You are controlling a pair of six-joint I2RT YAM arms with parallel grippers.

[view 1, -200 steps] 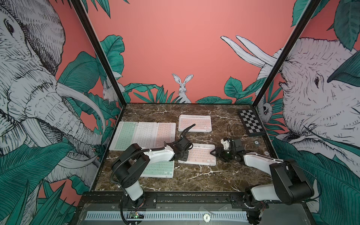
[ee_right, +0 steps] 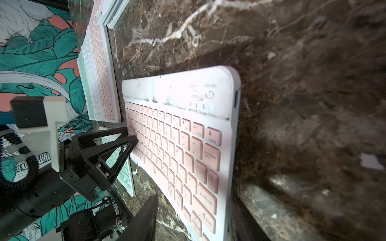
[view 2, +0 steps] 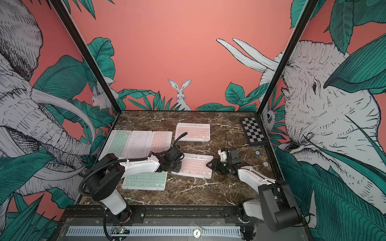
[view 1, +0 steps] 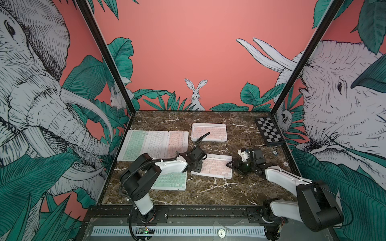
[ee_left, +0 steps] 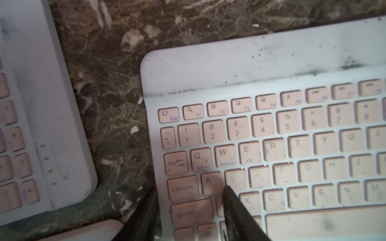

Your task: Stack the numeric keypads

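A pink-keyed white keyboard (view 1: 215, 164) lies in the middle, its right side slightly tilted up in the right wrist view. My left gripper is shut on its left end. My right gripper is at its right end, fingers apart on either side of the edge; whether they touch is unclear. Another pink keyboard (view 1: 209, 131) lies at the back. Green, white and pink keyboards lie side by side at the left, the green one (view 1: 134, 144) outermost. Another green keyboard (view 1: 168, 182) lies in front, partly under my left arm.
A black-and-grey checkerboard (view 1: 268, 131) lies at the back right, with small round objects (view 1: 275, 152) near the right edge. The table (view 1: 233, 192) is otherwise bare at the front right and along the front.
My right gripper and arm have shifted slightly to the right. The middle keyboard's near edge sits a little lower in the top left view. The left arm is unchanged.
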